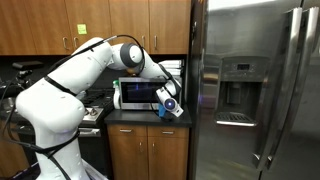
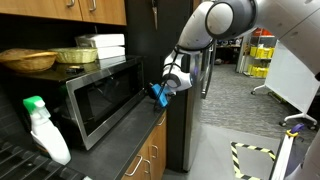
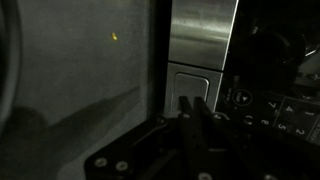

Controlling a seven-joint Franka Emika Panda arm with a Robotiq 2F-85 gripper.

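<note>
The microwave (image 1: 135, 92) stands on the dark counter with its door apparently closed. From the side in exterior view 2, its front (image 2: 110, 100) faces the room. My arm reaches over the counter to the microwave's right end. In the wrist view my dark gripper is at the bottom, in front of a square button (image 3: 190, 84) on the microwave panel. Its fingertips look close together, but the dark picture hides how far apart they are. Whether they touch the button cannot be told. Nothing is visible between them.
A keypad (image 3: 290, 115) lies right of the square button. A white bottle with a green cap (image 2: 45, 130) stands on the counter left of the microwave. Baskets (image 2: 90, 54) sit on top of the microwave. The tall steel refrigerator (image 1: 238, 90) stands close on the right.
</note>
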